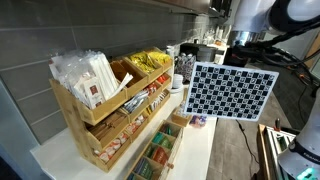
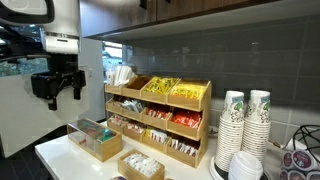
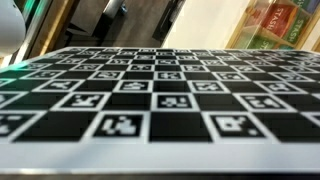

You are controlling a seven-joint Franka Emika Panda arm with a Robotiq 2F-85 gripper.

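Note:
A flat board with a black-and-white checkered marker pattern (image 1: 231, 92) hangs in the air below the arm in exterior view 1. My gripper (image 1: 252, 58) is at the board's upper edge, its fingers too small and dark to make out. From the other side, exterior view 2 shows the gripper (image 2: 65, 92) at the left, above the table's end. The checkered board (image 3: 165, 100) spreads across most of the wrist view, pattern upward. No fingers show clearly there, so how the board is fixed to the gripper is hidden.
A tiered wooden rack (image 2: 185, 100) of packets and condiments stands along the wall. Before it on the white table are a clear-fronted bin (image 2: 95, 138) and a small wooden box (image 2: 141, 165). Stacked paper cups (image 2: 230, 125) stand at the right. Bare tabletop (image 1: 198, 155) shows beneath the board.

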